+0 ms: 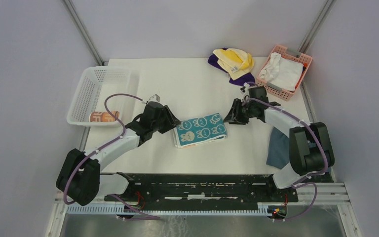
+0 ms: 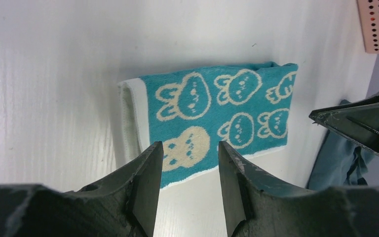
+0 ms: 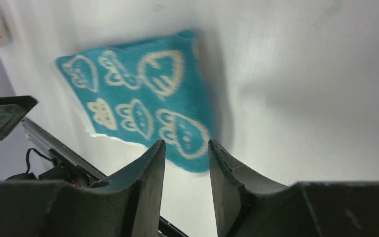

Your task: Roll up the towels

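Note:
A folded teal towel [image 1: 201,130] with pale bunny-face prints lies flat at the middle of the white table. Its layers show white along the left and near edges. My left gripper [image 1: 172,126] hovers by the towel's left end; in the left wrist view its fingers [image 2: 150,168] stand apart, with nothing held. Past the towel's right end is my right gripper [image 1: 230,122], its fingers [image 3: 150,165] also parted and empty over the table. The right wrist view is blurred around the towel [image 3: 128,94].
A white basket [image 1: 86,96] at left holds a rolled orange-and-white towel [image 1: 103,116]. A pink basket [image 1: 275,91] with white cloth stands at back right. Yellow and purple cloths [image 1: 236,61] lie beside it. Dark blue cloth [image 1: 279,148] lies at right.

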